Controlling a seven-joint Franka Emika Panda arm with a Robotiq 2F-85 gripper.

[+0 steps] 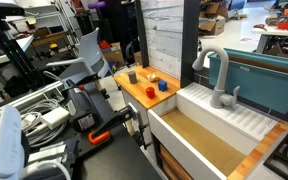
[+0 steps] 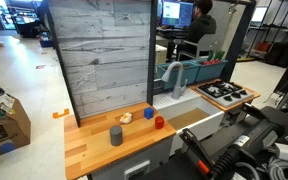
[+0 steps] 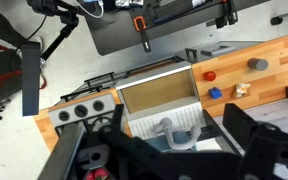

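Note:
Wide apart, the dark fingers of my gripper show at the bottom of the wrist view, open and with nothing between them. It is high above the counter, looking down on the sink. On the wooden counter stand a grey cup, a red cup and a small blue block. A small cream and tan object lies among them; its exact shape is too small to tell. The red cup is closest to the sink's front corner. My gripper touches none of these.
Beside the counter is a white sink with a wooden-looking bottom and a grey faucet. A stove top lies on its other side. Behind the counter rises a plank wall. The sink basin looks empty.

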